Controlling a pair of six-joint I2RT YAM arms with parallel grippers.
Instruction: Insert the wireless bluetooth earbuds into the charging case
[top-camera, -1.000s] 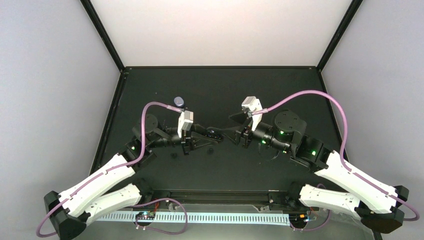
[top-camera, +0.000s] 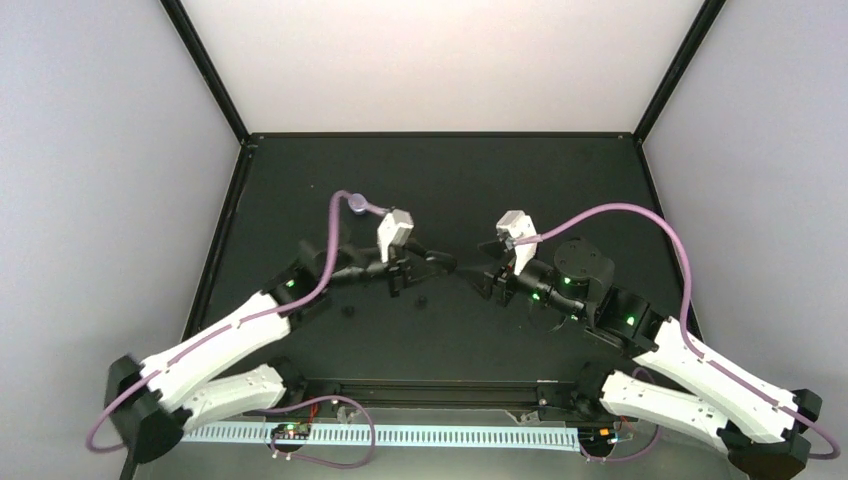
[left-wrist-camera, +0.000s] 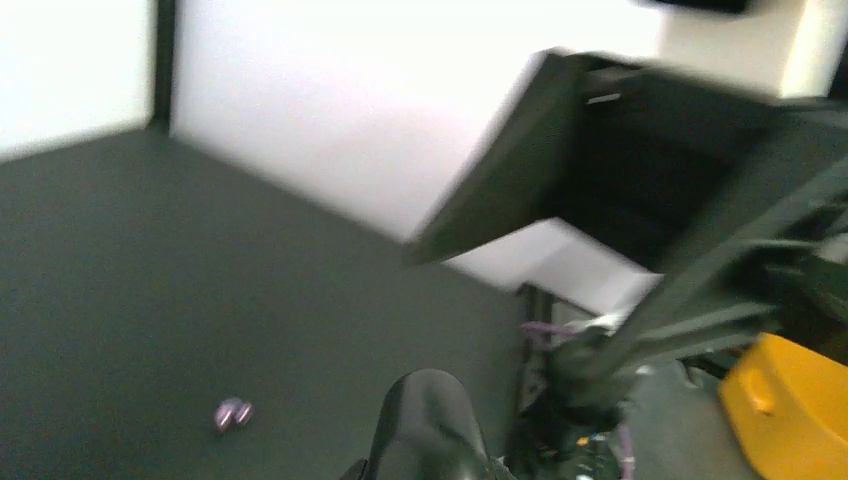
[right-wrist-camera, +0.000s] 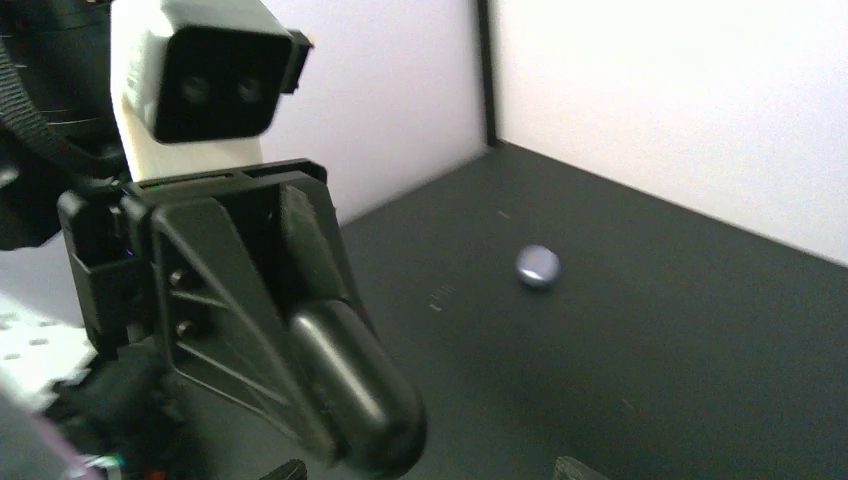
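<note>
My left gripper (top-camera: 428, 264) is shut on a dark, rounded charging case (right-wrist-camera: 358, 395), whose smooth end juts beyond the fingers in the right wrist view. The case (left-wrist-camera: 428, 425) also rises at the bottom edge of the left wrist view. Facing it, a short gap away, my right gripper (top-camera: 478, 268) stands open; nothing shows between its fingertips. A small shiny purple piece, perhaps an earbud (left-wrist-camera: 232, 413), appears to lie on the black table; the top view does not show it. Whether any earbud sits inside the case cannot be seen.
A rounded purple-silver object (top-camera: 357, 203) lies towards the back left of the table, partly under the left arm's hose in the top view. Two dark spots (top-camera: 420, 302) mark the table in front of the left gripper. The back of the table is otherwise clear.
The left gripper, still holding the case, has shifted right and slightly back. Drawn a little away from the case, the right gripper now leaves a gap. The small purple piece between them no longer shows from above.
</note>
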